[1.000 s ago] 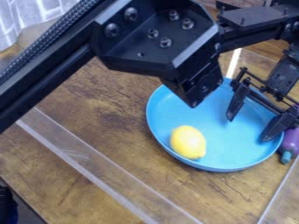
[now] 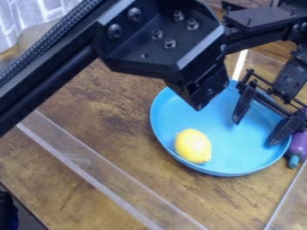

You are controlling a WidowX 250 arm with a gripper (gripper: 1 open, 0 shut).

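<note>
A black robot arm spans the upper part of the camera view. Its gripper (image 2: 257, 126) hangs at the right, open, with its two fingers over the right side of a round blue plate (image 2: 222, 135) and nothing between them. On the plate's lower left rests a yellow lemon-like object (image 2: 193, 145). A purple object with a teal tip (image 2: 297, 148) lies just right of the plate, partly behind the gripper.
The wooden table (image 2: 84, 135) is clear to the left of the plate. Translucent strips cross it diagonally. A white cloth (image 2: 36, 27) shows at the top left, behind the arm.
</note>
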